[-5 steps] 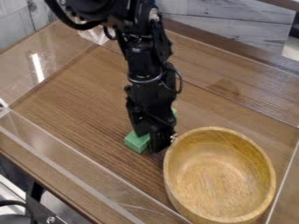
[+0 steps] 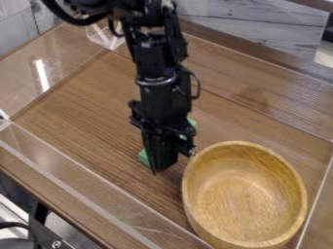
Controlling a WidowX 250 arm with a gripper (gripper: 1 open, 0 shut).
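My black gripper (image 2: 156, 156) reaches down to the wooden table just left of the yellow bowl, its tip low over a green object (image 2: 148, 157), which is mostly hidden behind it. Whether anything is between the fingers is hidden. The yellow bowl (image 2: 244, 233) stands empty at the lower right.
The wooden table (image 2: 85, 117) is clear on the left, and a see-through plastic container stands at the back left. A pale grey board edge runs along the back right, and a black cable lies at the lower left.
The arm and gripper have shifted slightly left, away from the bowl. The green object and the bowl show little visible change.
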